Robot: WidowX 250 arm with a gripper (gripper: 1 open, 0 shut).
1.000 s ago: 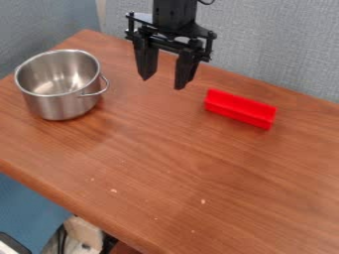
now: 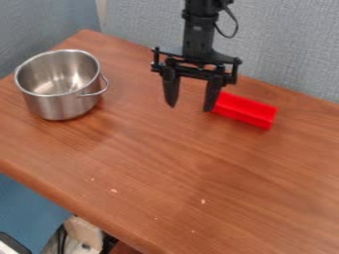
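Observation:
The black gripper (image 2: pixel 191 93) hangs over the middle back of the wooden table, its fingers spread open with nothing seen between them. Just right of it and partly behind its right finger lies a red bar-shaped block (image 2: pixel 245 111) on the table. A steel pot (image 2: pixel 59 94) with side handles stands at the left.
The wooden table (image 2: pixel 172 189) is bare across its front and right. Grey padded walls (image 2: pixel 279 45) close the back and left. Cables and some dark items lie beyond the table's near left edge.
The gripper has moved right and down, toward the red block, still open. The pot and block have not visibly moved.

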